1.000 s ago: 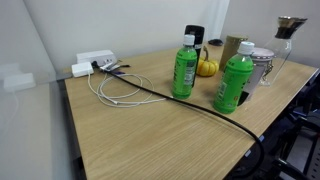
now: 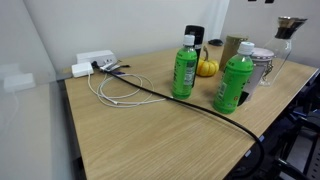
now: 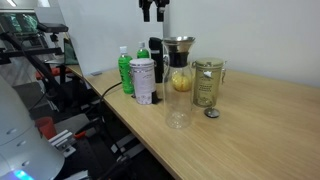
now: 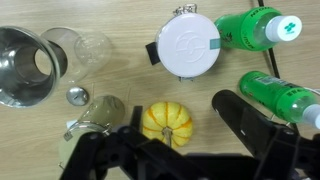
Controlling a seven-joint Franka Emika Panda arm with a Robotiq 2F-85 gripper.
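My gripper (image 3: 153,10) hangs high above the table, its dark fingertips showing at the top of exterior view 2. It is open and holds nothing. From the wrist it looks down on a small orange pumpkin (image 4: 168,122), which lies between the fingers in that view but well below them. Beside the pumpkin stands a black cylinder (image 4: 238,108), partly covered by the right finger. A white-lidded canister (image 4: 188,46) is above the pumpkin in the wrist view. Two green bottles (image 2: 185,70) (image 2: 234,82) stand upright near it.
A glass carafe with a steel funnel top (image 3: 179,90) and a clamp-lid jar (image 3: 208,85) stand near the pumpkin. A small metal knob (image 3: 212,113) lies by the jar. White cable (image 2: 125,100) and a black cord cross the table; its near left is bare.
The dark gripper tips have come into the top right of exterior view 1, where they were out of sight a second ago. The objects on the table have not moved.
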